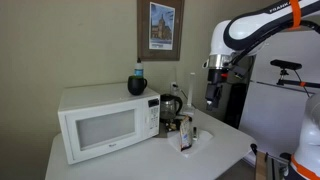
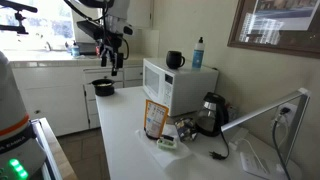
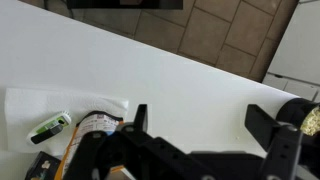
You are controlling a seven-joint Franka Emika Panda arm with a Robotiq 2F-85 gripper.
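My gripper is open and empty, its two dark fingers (image 3: 139,118) wide apart in the wrist view. It hangs well above the white table and touches nothing; in the second exterior view the gripper (image 2: 113,66) is at the upper left. An orange-edged package (image 2: 155,118) stands upright on the table, with a white sheet (image 2: 178,155) by it. On that sheet lies a small white and green item (image 3: 48,128). Part of the package (image 3: 92,128) is hidden behind the gripper in the wrist view.
The white microwave (image 1: 108,123) carries a black mug (image 1: 137,86) and a blue bottle (image 2: 198,53). A kettle (image 2: 210,115) stands beside it, with small dark items (image 2: 186,130) near the package. A black pot (image 2: 104,88) sits on the table's far end. The table's middle is clear.
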